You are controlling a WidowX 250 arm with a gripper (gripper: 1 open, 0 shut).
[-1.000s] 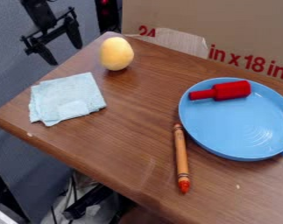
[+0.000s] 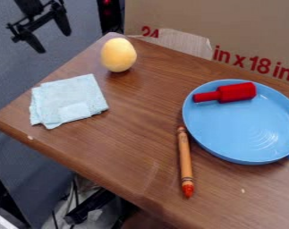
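Note:
The black gripper (image 2: pixel 52 38) hangs at the top left, off the table's edge and above the folded pale blue cloth (image 2: pixel 66 102), its fingers apart with nothing seen between them. A yellow egg-shaped object (image 2: pixel 118 55) sits near the back left corner of the wooden table (image 2: pixel 134 170). A red cylindrical object with a handle (image 2: pixel 230 92) lies on the blue plate (image 2: pixel 246 132) at the right. An orange crayon (image 2: pixel 186 161) lies left of the plate.
A cardboard box (image 2: pixel 225 36) stands along the back of the table. The middle of the table, between cloth and plate, is clear.
The gripper has moved up, toward the top edge of the view. The objects on the table have not moved.

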